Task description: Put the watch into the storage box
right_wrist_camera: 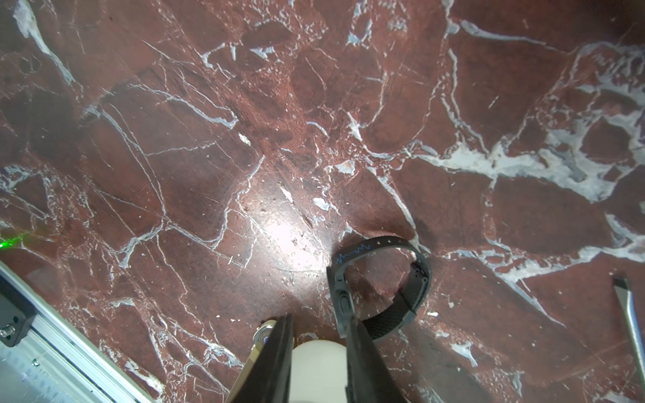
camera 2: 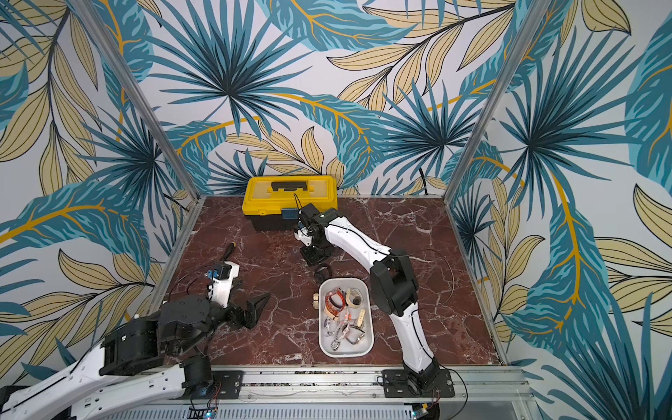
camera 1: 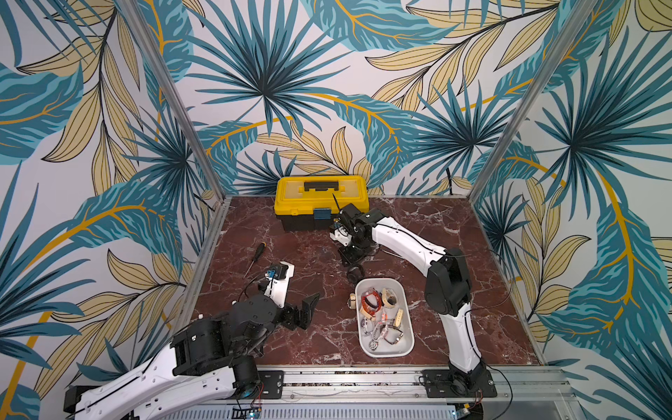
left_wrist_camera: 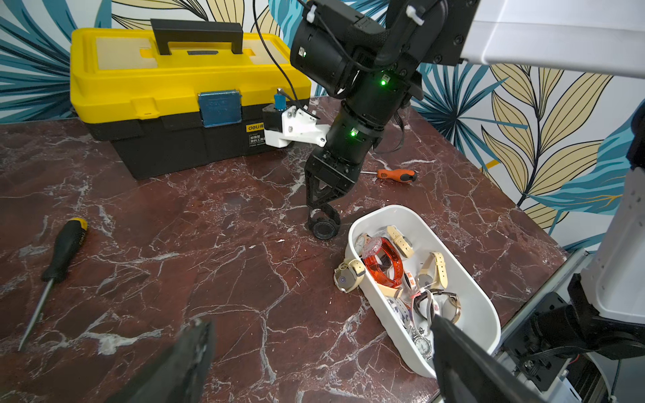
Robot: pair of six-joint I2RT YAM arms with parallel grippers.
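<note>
A black watch (right_wrist_camera: 410, 299) with a looped strap rests on the table just beyond my right gripper's fingertips in the right wrist view; in the left wrist view its round body (left_wrist_camera: 324, 229) sits under the fingertips, which do not grip it. A white storage box (left_wrist_camera: 477, 302) of watches and bracelets stands just right of it, with a beige watch (left_wrist_camera: 348, 275) against its outside left wall. My left gripper (camera 1: 306, 308) stands open over the front left of the table, nothing between its fingers.
A yellow-lidded toolbox (camera 1: 322, 203) stands at the back. A screwdriver (left_wrist_camera: 67, 248) lies at the left, and an orange-handled one (left_wrist_camera: 396, 174) behind my right gripper. The table between the left (left_wrist_camera: 201, 241) screwdriver and the black watch is clear.
</note>
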